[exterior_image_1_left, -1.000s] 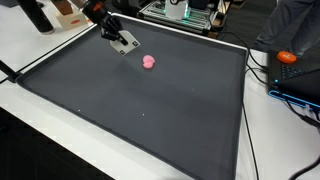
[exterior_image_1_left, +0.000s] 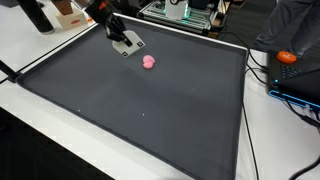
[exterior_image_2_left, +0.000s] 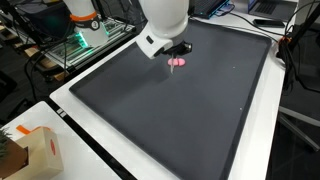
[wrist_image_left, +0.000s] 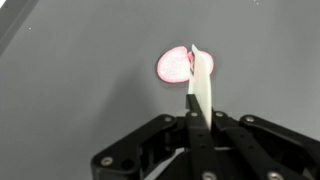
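A pink rounded thing (wrist_image_left: 172, 66) with two lobes lies on the dark grey table, and a seam or gap runs between its lobes. My gripper is shut on a thin, flat white plate, whose blade-like edge reaches over the middle of the pink thing in the wrist view. Seen from exterior view 2, the white plate (exterior_image_2_left: 172, 66) points down close beside the pink thing (exterior_image_2_left: 178, 62); whether they touch, I cannot tell. In exterior view 1 the pink thing (exterior_image_1_left: 148, 61) sits just right of the white plate (exterior_image_1_left: 128, 43) in my gripper.
Bare dark tabletop (exterior_image_1_left: 150, 110) spreads around the pink thing, bordered by a white edge. An orange-topped dark device (exterior_image_1_left: 288, 72) lies off to the right with cables near it. A cardboard box (exterior_image_2_left: 35, 155) stands at the lower left of exterior view 2.
My gripper's white plate has shifted very slightly right, towards the pink thing. The pink thing has not visibly moved.
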